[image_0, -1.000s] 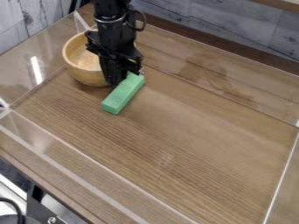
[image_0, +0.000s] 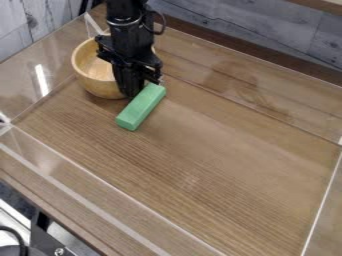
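Observation:
A light wooden bowl (image_0: 95, 70) sits at the upper left of the wooden table. My black gripper (image_0: 130, 81) is low at the bowl's right side, shut; its fingertips are dark and hard to make out, and nothing clear shows between them. A green rectangular block (image_0: 139, 110) lies on the table just right of the bowl, with its far end close under the gripper. Whether the fingertips touch the block or the bowl's rim, I cannot tell. The arm hides part of the bowl.
The wooden tabletop (image_0: 227, 160) is bare across the right and the front. Dark floor with cables shows past its edge at the lower left.
The arm and gripper have shifted very slightly to the left. The green block appears in nearly the same place.

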